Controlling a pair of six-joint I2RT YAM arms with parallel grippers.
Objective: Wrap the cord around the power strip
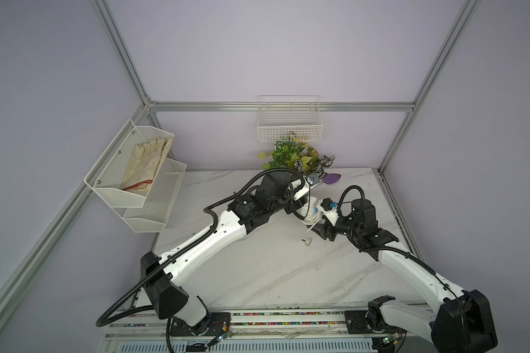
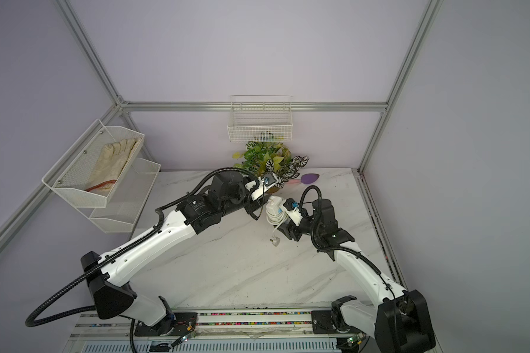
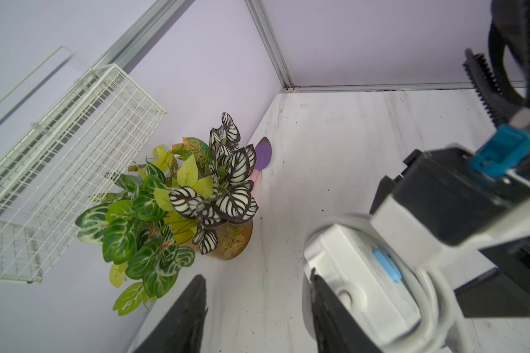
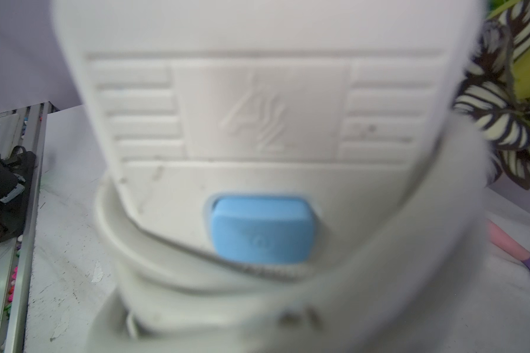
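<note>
The white power strip (image 4: 265, 111), with a blue button (image 4: 263, 229), is held above the table by my right gripper (image 2: 288, 228), shut on it. Several loops of pale cord (image 4: 218, 320) go around the strip's body below the button. A loose end with the plug (image 1: 306, 240) hangs beneath the strip. My left gripper is at the far side of the strip; its fingers (image 3: 195, 306) are apart with nothing between them. In the left wrist view the strip's near edge lies close to the right-hand finger; I cannot tell whether they touch. The right fingertips are hidden in the right wrist view.
A potted plant (image 3: 229, 238) stands at the back, close to my left gripper, with a purple-headed tool (image 1: 331, 178) beside it. A wire basket (image 1: 289, 124) is on the back wall; another (image 1: 169, 197) hangs at left. The front of the table is clear.
</note>
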